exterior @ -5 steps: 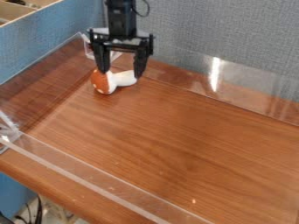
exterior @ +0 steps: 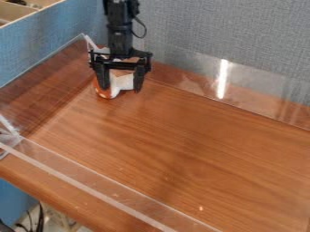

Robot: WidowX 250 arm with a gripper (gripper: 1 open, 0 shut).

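Note:
My black gripper (exterior: 120, 74) is low at the back left of the wooden table, its fingers down on either side of an orange and white object (exterior: 105, 90). That object lies on the table, partly hidden behind the fingers; whether they grip it is unclear.
The wooden table (exterior: 182, 154) is clear across the middle and right. Clear plastic walls (exterior: 222, 80) run along its edges, with a grey padded wall behind and a blue wall (exterior: 49, 27) at the left. Cables lie beyond the lower left corner.
My gripper has moved down around the orange and white object, which now shows less behind the fingers.

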